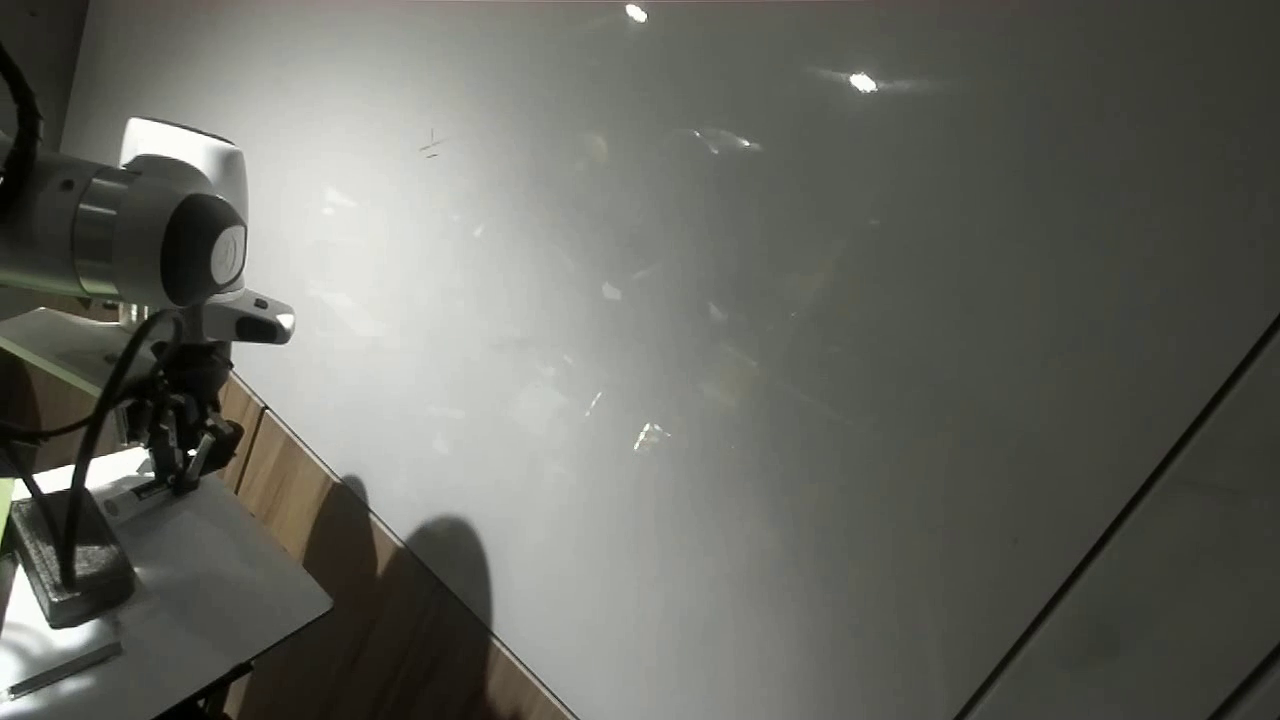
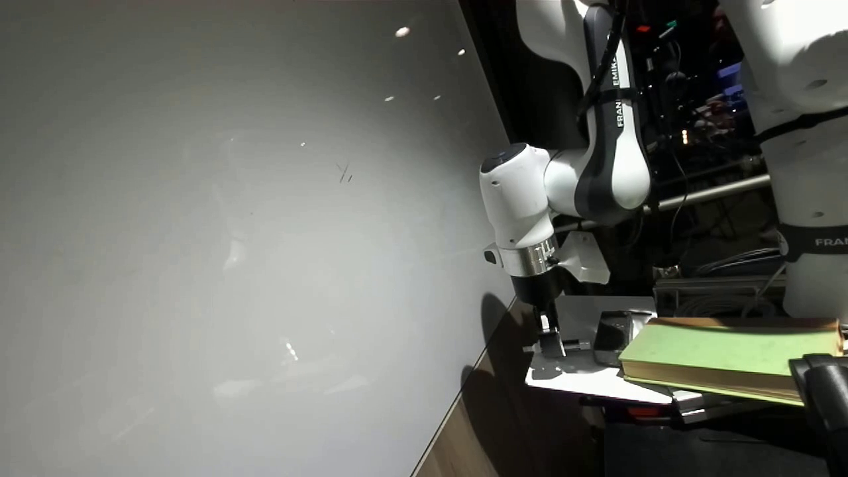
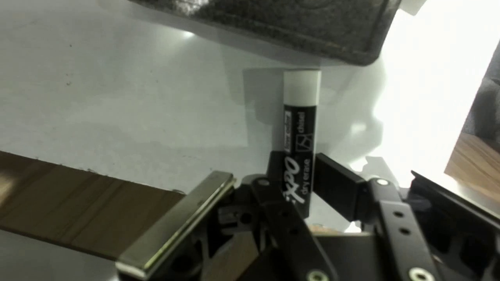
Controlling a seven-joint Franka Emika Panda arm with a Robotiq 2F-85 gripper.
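A black dry-erase marker (image 3: 300, 128) with a white end lies between the fingertips of my gripper in the wrist view. The gripper is shut on the marker's lower part, and the white end sticks out toward a dark grey block, possibly an eraser (image 3: 300, 23). In exterior view 1 my gripper (image 1: 186, 468) points down just over the white tabletop (image 1: 228, 588), right of the grey block (image 1: 72, 558). From exterior view 2 the gripper (image 2: 550, 342) is low over the small table beside the dark block (image 2: 612, 338). Whether the marker touches the table cannot be told.
A large whiteboard (image 1: 768, 360) fills most of exterior view 1, with a few short dark strokes (image 1: 432, 145) at upper left. Green books (image 2: 723, 350) lie near the table in exterior view 2. A grey strip (image 1: 62, 670) lies on the table's front part.
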